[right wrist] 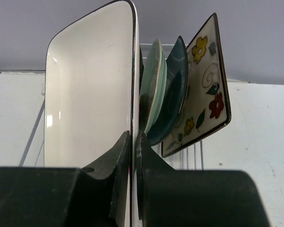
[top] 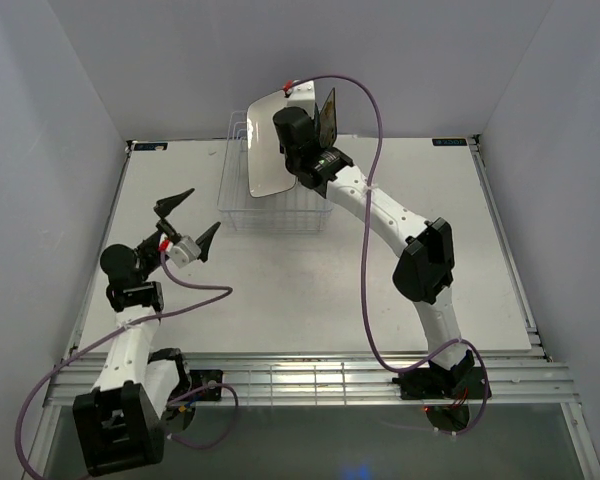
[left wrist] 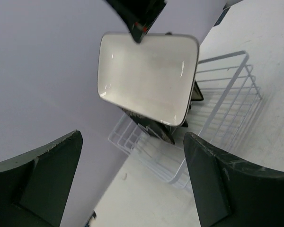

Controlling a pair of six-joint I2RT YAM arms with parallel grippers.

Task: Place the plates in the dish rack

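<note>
A large white rectangular plate [top: 266, 150] with a dark rim is held up above the left of the wire dish rack [top: 275, 221]; my right gripper is shut on its edge from above. In the left wrist view the white plate [left wrist: 146, 78] appears tilted above the rack's bars. To its right in the rack stand pale green plates [right wrist: 158, 85], a dark teal plate [right wrist: 173, 90] and a flowered square plate [right wrist: 206, 90], which leans outward. My left gripper [top: 194, 214] is open, left of the rack, with nothing between its fingers.
The white table is bare right of the rack [top: 410, 280] and in front of it. Grey walls close in the back and both sides. Purple cables loop over both arms.
</note>
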